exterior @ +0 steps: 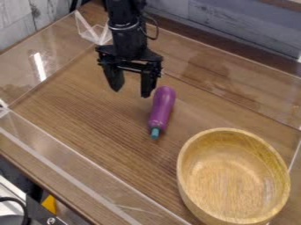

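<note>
My black gripper (130, 77) is held over the wooden table at upper center, its two fingers spread wide and pointing down, with nothing seen between them. Below and to its right lies a purple elongated object (163, 110) with a teal tip toward the front. A large empty yellow bowl (233, 176) sits at the lower right.
The wooden table (83, 132) is clear on the left and at the back right. Pale walls border it at the back. A clear plastic item (94, 31) is at the back left edge. A cable shows at the bottom left.
</note>
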